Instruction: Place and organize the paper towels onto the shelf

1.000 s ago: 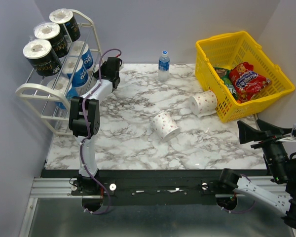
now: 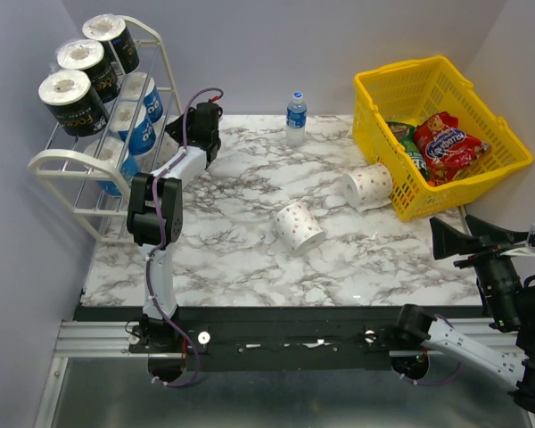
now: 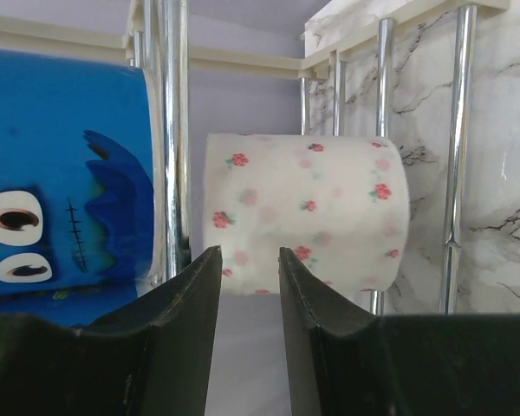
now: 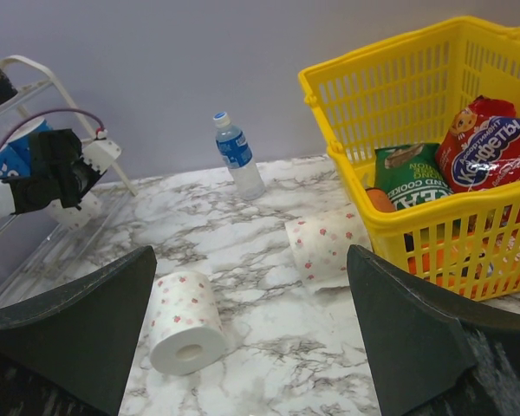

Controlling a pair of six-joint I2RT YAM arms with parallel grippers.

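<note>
A flowered paper towel roll (image 3: 305, 208) lies on its side on the shelf's lower rack. My left gripper is right beside it, fingers slightly apart, the roll just beyond their tips; in the top view the arm reaches into the shelf (image 2: 80, 159)'s right side. Two more flowered rolls (image 2: 299, 229) (image 2: 366, 187) lie on the table. Dark rolls (image 2: 73, 100) fill the top tier, blue rolls (image 2: 143, 129) the tier below. My right gripper stands open at the table's right front, empty.
A yellow basket (image 2: 374, 102) with snack bags stands at the back right. A water bottle (image 2: 296, 125) stands near the back wall. The table's front and centre-left are largely clear.
The left arm has shifted very slightly, and the shelf with its rolls appears moved a little leftward. The right arm is still.
</note>
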